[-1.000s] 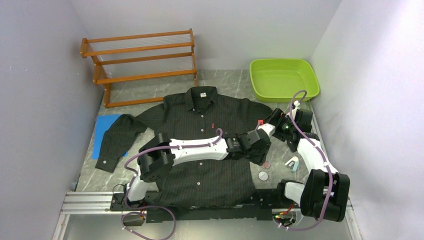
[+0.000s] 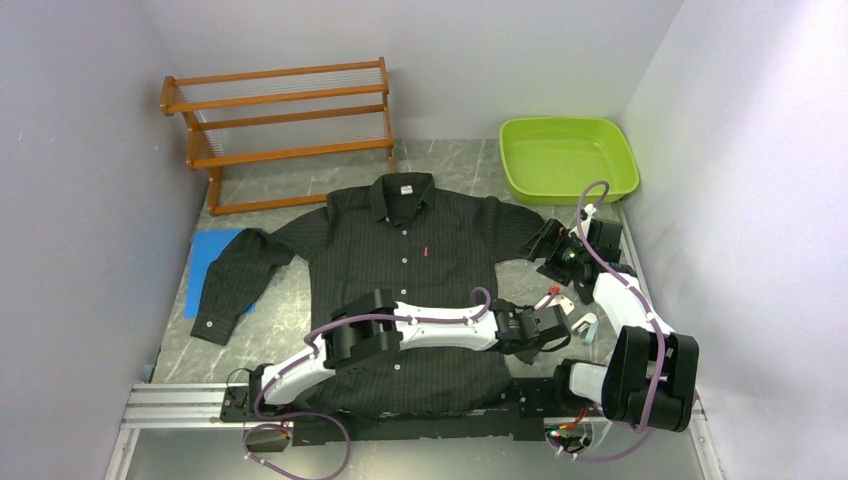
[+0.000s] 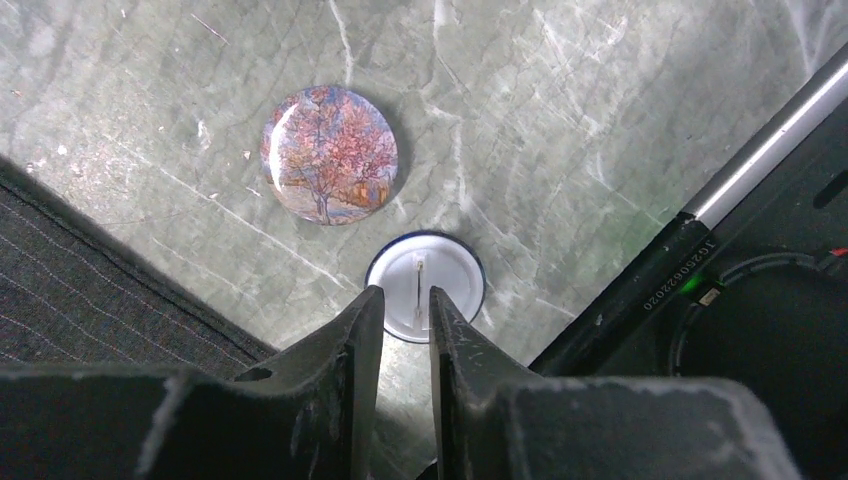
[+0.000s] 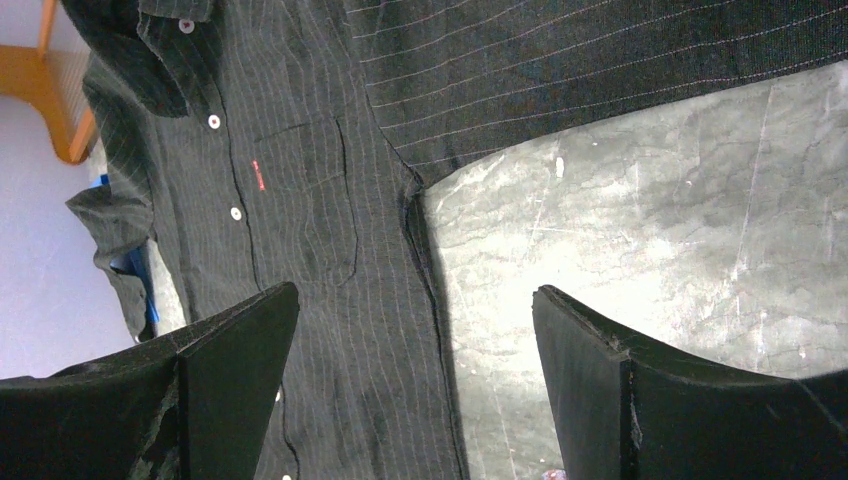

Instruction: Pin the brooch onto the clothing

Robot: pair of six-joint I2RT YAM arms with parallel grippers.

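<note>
A round brooch lies white back up (image 3: pixel 455 270), its thin metal pin (image 3: pixel 420 290) showing. Just above it, my left gripper has its two fingertips a small gap apart, with the pin seen between them; whether they touch it I cannot tell. Beside it rests a second round brooch with a pink tree picture (image 3: pixel 335 155). The dark pinstriped shirt (image 2: pixel 365 270) is spread buttons up, a small red mark (image 2: pixel 426 252) on its chest pocket. My right gripper stands open and empty over the table by the shirt's side seam.
A green basin (image 2: pixel 570 190) stands at the back right, a wooden rack (image 2: pixel 285 155) at the back left. Small white and teal items (image 2: pixel 586 326) lie near the right arm. A blue sheet (image 2: pixel 205 260) lies under one sleeve.
My left arm has moved right and toward the front edge, so its gripper now covers the brooches in the top view. The right arm has stayed nearly still.
</note>
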